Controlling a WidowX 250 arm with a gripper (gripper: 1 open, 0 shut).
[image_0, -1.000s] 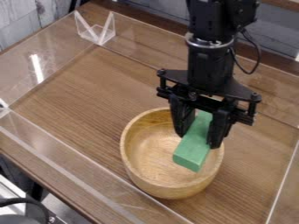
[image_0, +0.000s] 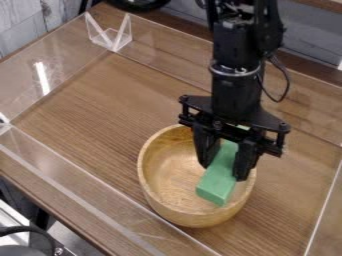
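Note:
The black gripper (image_0: 234, 140) hangs over a round, light wooden bowl (image_0: 174, 165) in the lower middle, pointing down. It is shut on a green object (image_0: 219, 180), which sits inside the bowl's outline toward its right side. The fingertips are partly hidden by the dark body of the gripper and the object, and whether the object touches the bowl's floor is unclear.
A wooden table (image_0: 94, 100) fills the view, with free room at left and right of the bowl. A small clear V-shaped plastic piece (image_0: 110, 32) stands at the back left. Dark cables run at the upper right and lower left.
The arm and gripper have shifted slightly, and the green object sits a little lower and to the left than a second ago, still within the bowl's outline.

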